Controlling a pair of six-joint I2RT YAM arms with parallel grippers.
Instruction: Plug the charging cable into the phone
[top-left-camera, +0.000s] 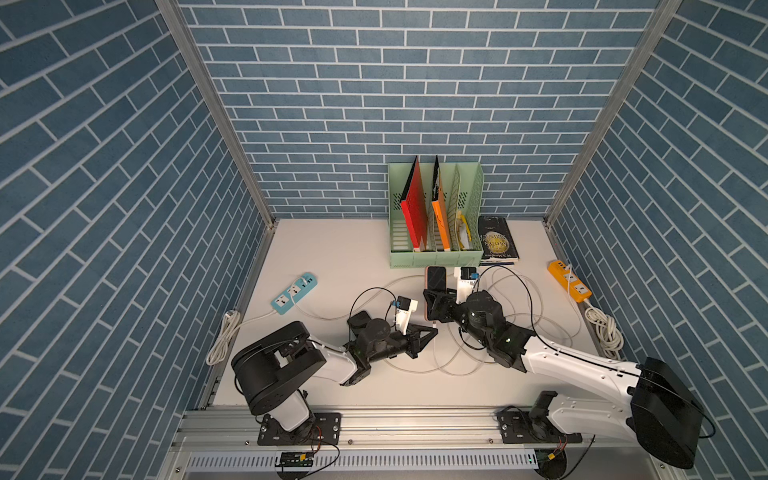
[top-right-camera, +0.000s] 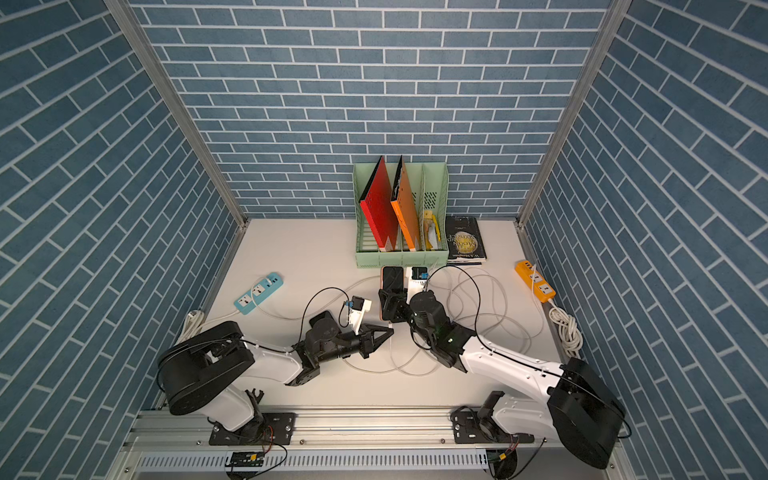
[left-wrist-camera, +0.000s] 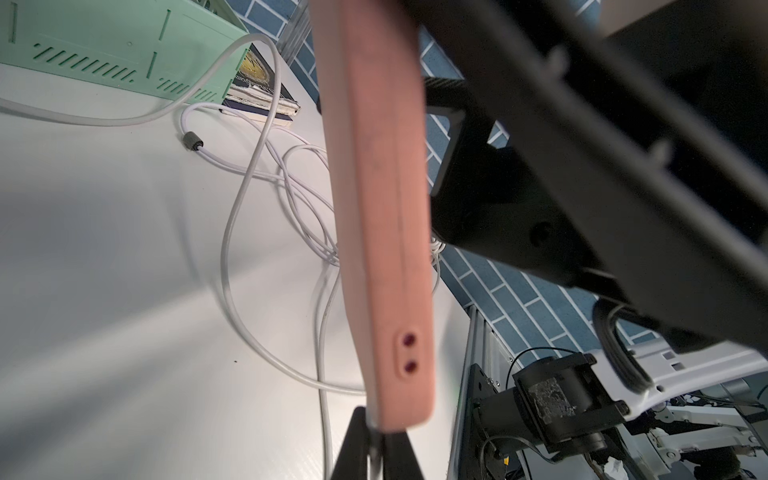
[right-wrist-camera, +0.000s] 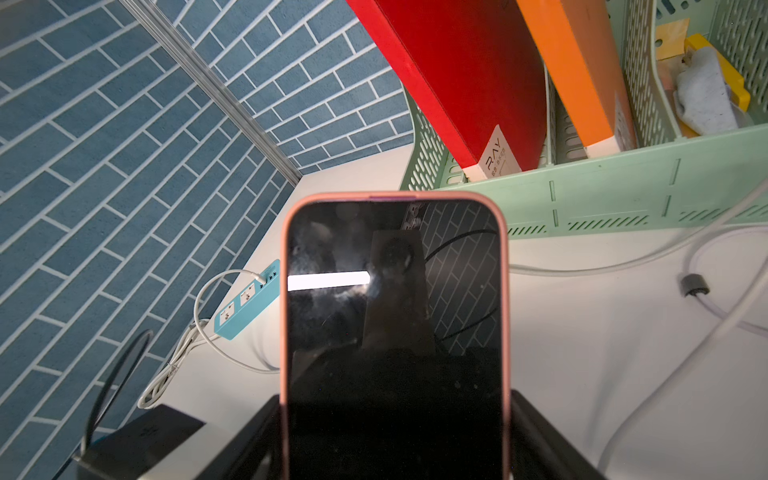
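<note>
A phone in a pink case (right-wrist-camera: 396, 320) is raised off the table, its dark screen toward the right wrist camera. My right gripper (top-left-camera: 436, 302) is around its lower part, one finger against each long side. In the left wrist view the phone's pink edge (left-wrist-camera: 392, 240) runs down to its lower end. Directly below that end, my left gripper is shut, with the pale, thin plug of the charging cable (left-wrist-camera: 373, 438) between its fingertips. The plug meets the phone's bottom end; how far it is in cannot be seen.
Behind the phone stands a green file rack (top-left-camera: 436, 258) with red and orange folders, beside a black book (top-left-camera: 497, 238). A blue power strip (top-left-camera: 293, 293) lies left and an orange one (top-left-camera: 569, 281) right. Loose white cables (left-wrist-camera: 232, 240) loop over the table.
</note>
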